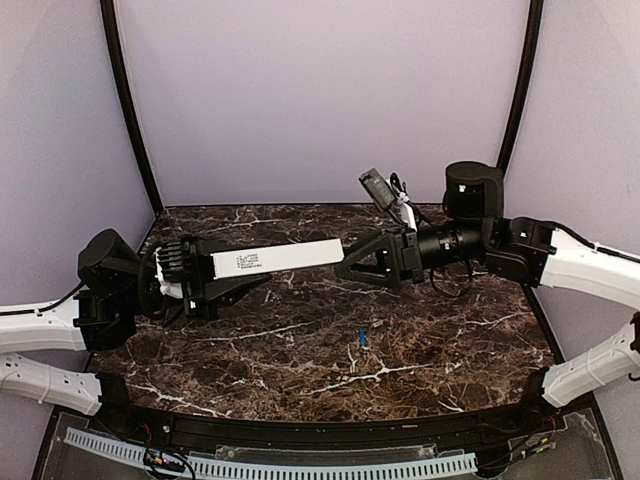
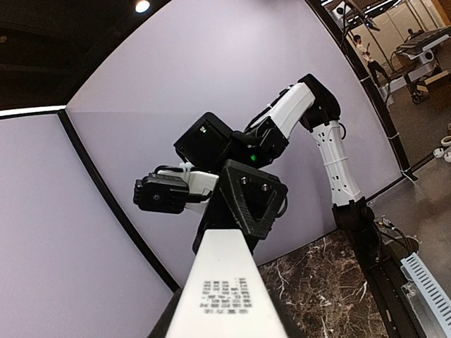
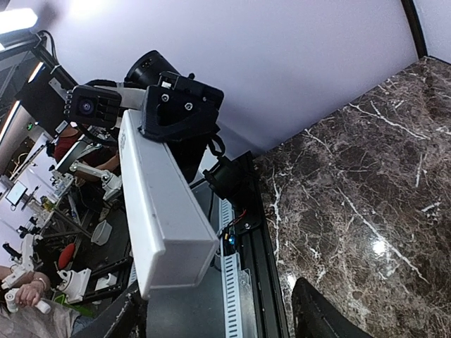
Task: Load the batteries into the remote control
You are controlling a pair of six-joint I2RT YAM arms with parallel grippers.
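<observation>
The white remote control [image 1: 290,258] hangs well above the table, its printed label facing the top view. My left gripper [image 1: 238,275] is shut on one end of it, and the remote reaches out to the right. Past the far end stands my right gripper [image 1: 347,268], open; in the right wrist view its spread fingers [image 3: 310,313] have nothing clamped between them, and the remote's end [image 3: 187,264] lies ahead, nearer the left finger. Down on the table is a small blue thing [image 1: 362,338], perhaps a battery; it is too small to tell.
The dark marbled table [image 1: 300,370] is otherwise mostly bare below the arms. Pale walls [image 1: 330,100] enclose the back and sides. A white slotted rail [image 1: 330,469] runs along the front, beyond the table's black edge.
</observation>
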